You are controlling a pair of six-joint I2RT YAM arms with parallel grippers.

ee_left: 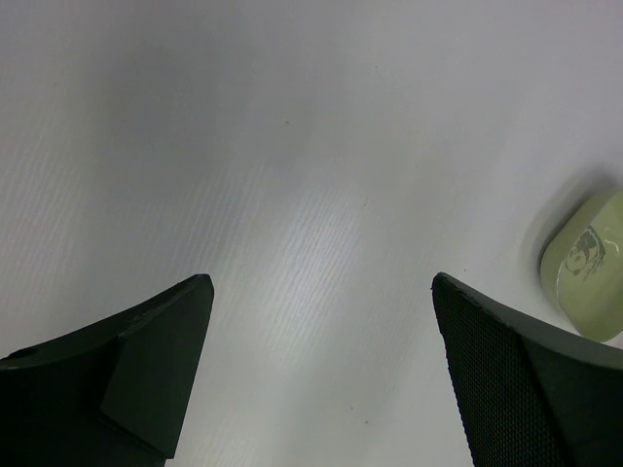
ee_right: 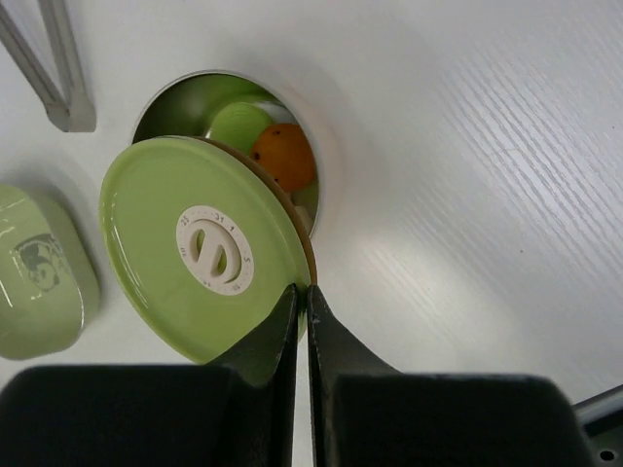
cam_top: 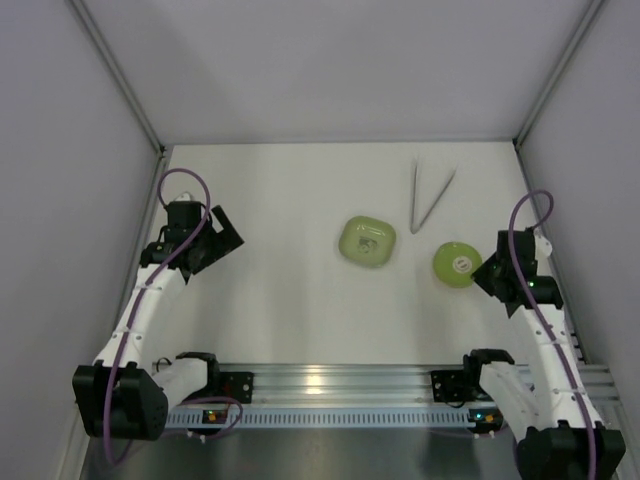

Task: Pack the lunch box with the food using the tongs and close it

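Note:
A round green lid [cam_top: 456, 262] with a white dial is pinched at its rim by my right gripper, which is shut. In the right wrist view, the lid hangs over a round lunch box [ee_right: 167, 109], covering its near part. An orange round food [ee_right: 284, 157] and a green round food [ee_right: 238, 126] show inside; the rest is hidden. Left of the box stands a green rounded-square bowl [cam_top: 366, 241], empty, with a printed picture on its bottom. Far to its left, my left gripper is open above bare table.
V-shaped silver tongs [cam_top: 416, 222] lie between the bowl and the lunch box, farther back. The left and middle-front areas of the white table [cam_top: 290, 300] are clear. A wall [cam_top: 590, 200] rises close to the right arm.

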